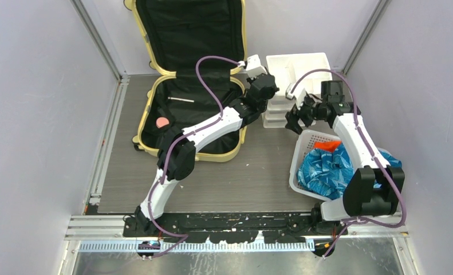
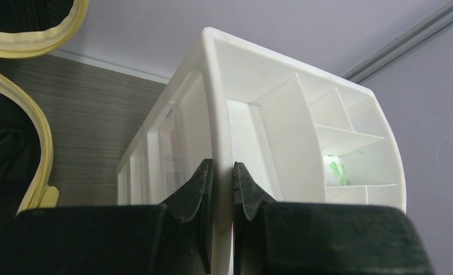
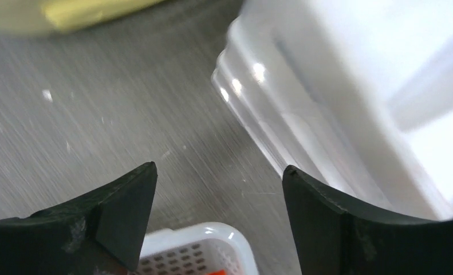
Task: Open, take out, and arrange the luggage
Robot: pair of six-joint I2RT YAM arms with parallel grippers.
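The yellow suitcase (image 1: pixel 233 153) lies open, with a pink round item (image 1: pixel 162 122) and a thin white stick (image 1: pixel 181 99) inside. At the back right stands a white drawer box (image 1: pixel 297 59) with compartments on top. My left gripper is shut on the near edge of this box. My right gripper is open and empty, hanging above the gap between the box and a basket (image 1: pixel 296 163), with the box to its right in the blurred right wrist view.
The basket holds blue crinkled fabric (image 1: pixel 321 172) and an orange item (image 1: pixel 326 144). The floor between suitcase and basket is clear. Walls stand close at the back and sides.
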